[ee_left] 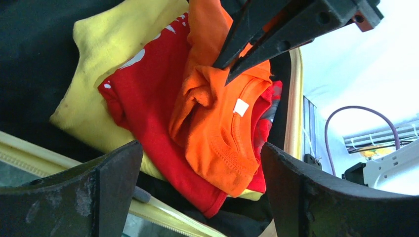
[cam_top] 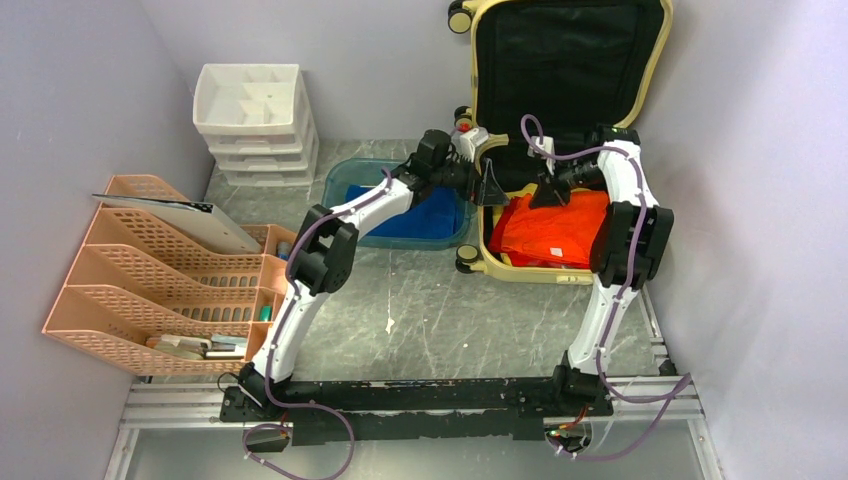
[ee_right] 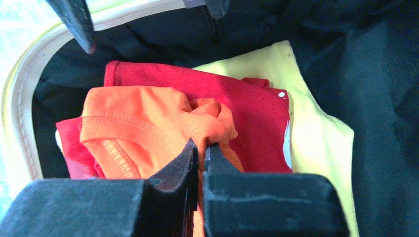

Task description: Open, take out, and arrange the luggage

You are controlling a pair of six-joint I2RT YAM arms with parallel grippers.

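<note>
The yellow suitcase (cam_top: pixel 481 262) lies with its lid (cam_top: pixel 570 60) raised at the back right. Inside is a pile of folded clothes: an orange garment (cam_top: pixel 545 228) on top, then a red one (ee_right: pixel 252 118) and a pale yellow one (ee_right: pixel 321 143). My right gripper is shut on a pinched, bunched fold of the orange garment. At the suitcase's left edge my left gripper (cam_top: pixel 482 197) stands open, nothing between its fingers; the left wrist view shows the clothes beyond its wide-apart fingers (ee_left: pixel 94 187).
A teal bin (cam_top: pixel 340 178) with blue cloth (cam_top: pixel 430 220) in it sits under the left arm. White drawers (cam_top: pixel 255 125) and an orange file rack (cam_top: pixel 160 260) stand at left. The front middle floor is clear.
</note>
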